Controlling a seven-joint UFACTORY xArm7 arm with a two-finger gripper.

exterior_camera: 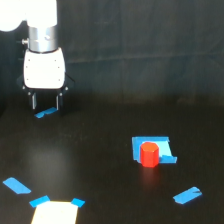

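Note:
My gripper (46, 102) hangs at the upper left, its two fingers well apart and pointing down, with nothing visible between them. Far off to its right and nearer the camera, a small red hexagonal prism (150, 154) stands upright at the front of a light blue patch (142, 140) edged with blue tape. At the bottom left, a pale cream-white square (55, 213) is partly cut off by the frame edge, with blue tape at its corners.
Blue tape strips lie on the dark table, one at the left (16, 186) and one at the lower right (187, 195). Another tape piece (45, 113) is below the gripper. A dark curtain (140, 50) hangs behind. The table's middle is clear.

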